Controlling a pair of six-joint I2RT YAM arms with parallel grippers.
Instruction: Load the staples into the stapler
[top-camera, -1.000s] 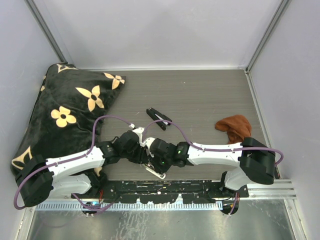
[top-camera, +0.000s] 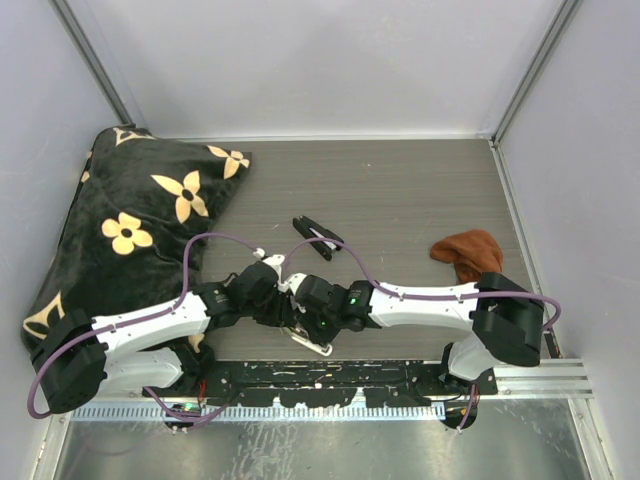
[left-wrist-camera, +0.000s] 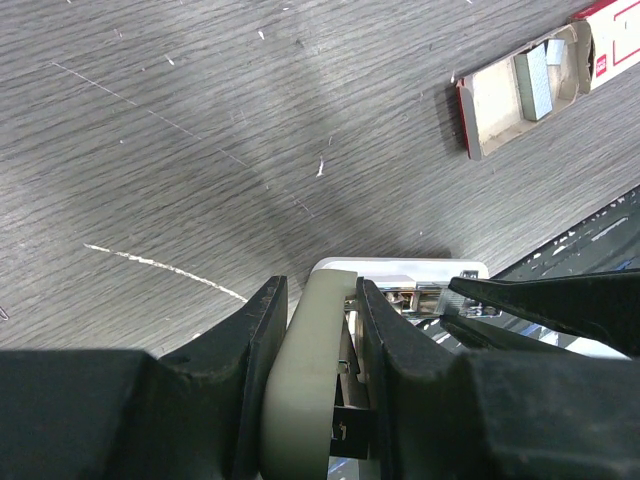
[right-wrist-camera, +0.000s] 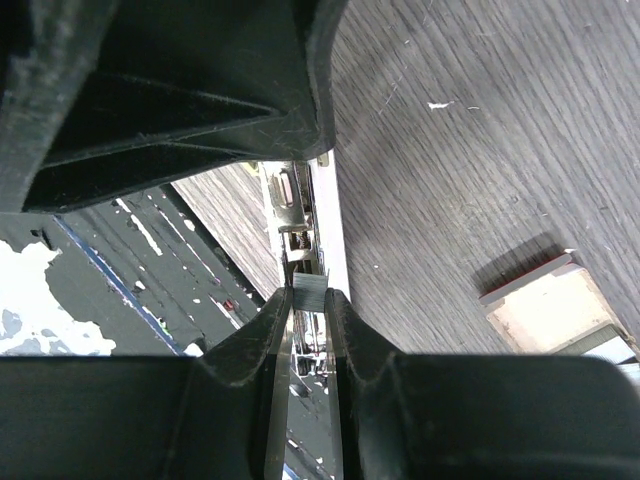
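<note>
The stapler, with a pale grey-green body, lies opened on the table, its white base and metal channel showing. My left gripper is shut on the pale body. A short grey staple strip sits over the channel between the fingertips of my right gripper. Those fingers flank the strip closely; whether they press on it cannot be told, nor how fully the strip is seated. From the top, both arms hide most of the stapler, leaving part of its base visible.
An open staple box with more strips stands nearby. A black stapler lies farther back, a brown cloth to the right. A patterned dark cushion fills the left side. The back of the table is clear.
The right gripper has shifted very slightly in the top view. The left arm and the stapler look still.
</note>
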